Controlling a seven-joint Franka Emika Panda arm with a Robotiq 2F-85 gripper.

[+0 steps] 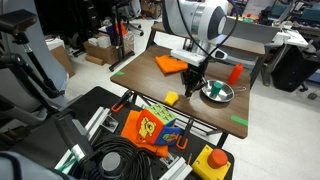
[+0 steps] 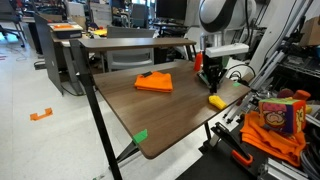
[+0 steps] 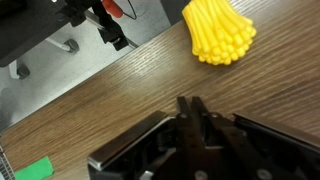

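Note:
A small yellow object (image 1: 171, 98) with a ridged surface lies on the brown table (image 1: 148, 82) near its front edge. Just to its right in exterior view 1, my gripper (image 1: 188, 96) hangs low over the tabletop. From exterior view 2, the yellow object (image 2: 216, 101) is by the table edge, beneath the gripper (image 2: 210, 90). In the wrist view the yellow object (image 3: 217, 31) sits at the upper right, clear of the dark gripper. Its fingers are nearly closed, with only bare wood visible near the tips.
A metal pan (image 1: 228, 96) with a green cup (image 1: 216, 88) stands right of the gripper, a red bottle (image 1: 235, 74) behind it. An orange cloth (image 1: 170, 64) lies at the back left. Below the front edge is a colourful box (image 1: 147, 128).

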